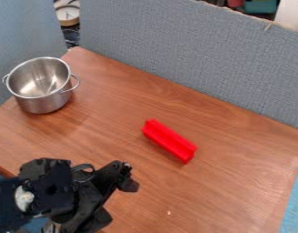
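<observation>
A red rectangular block (169, 140) lies on the wooden table, right of centre, with nothing touching it. A steel pot (40, 86) with two handles stands at the upper left. My black gripper (122, 177) is low at the bottom left, below and left of the red block and apart from it. It appears open, with nothing seen held in it.
Grey padded panels (188, 55) line the back and left. A blue strip (291, 202) runs along the right edge. The middle and right of the table (224, 182) are clear except for the red block.
</observation>
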